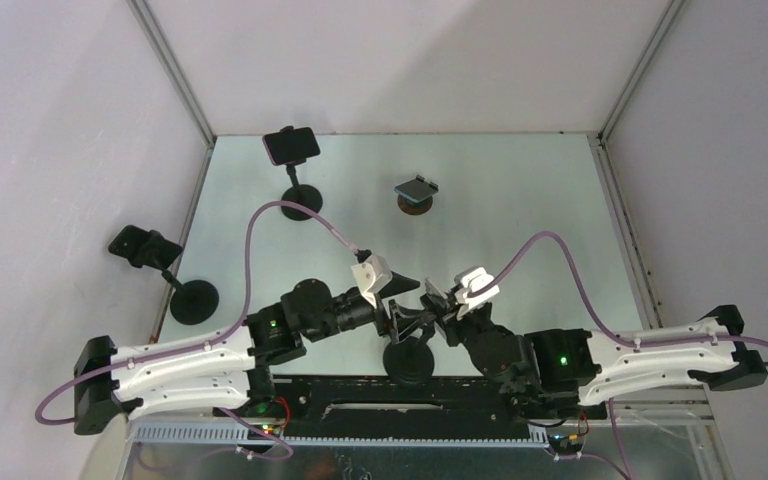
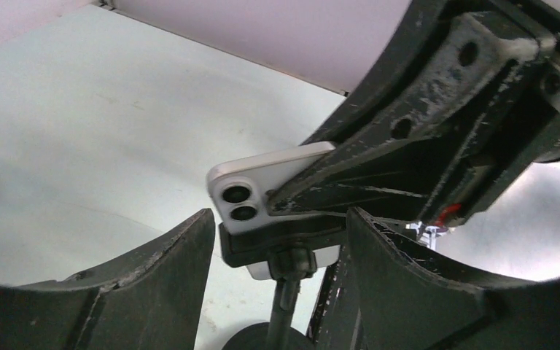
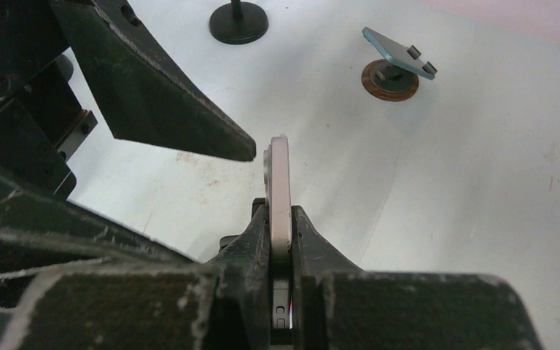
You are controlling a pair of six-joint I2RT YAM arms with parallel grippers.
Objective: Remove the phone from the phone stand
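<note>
The silver-white phone (image 2: 262, 173), its two lenses showing, has the black stand's clamp (image 2: 281, 244) across its back; part of it shows below the clamp. Under that, the stem leads to the round black base (image 1: 409, 362). My right gripper is shut on the phone, whose narrow edge (image 3: 281, 179) stands between its fingers. In the left wrist view the right fingers (image 2: 379, 171) cover much of the phone's right side. My left gripper is open, its fingertips apart on either side of the clamp, and holds nothing.
Two other phone stands with black bases (image 1: 303, 203) (image 1: 195, 302) hold phones at the left. A low stand (image 1: 417, 194) with a brown base and a tilted phone is farther back. Table room at the right is clear.
</note>
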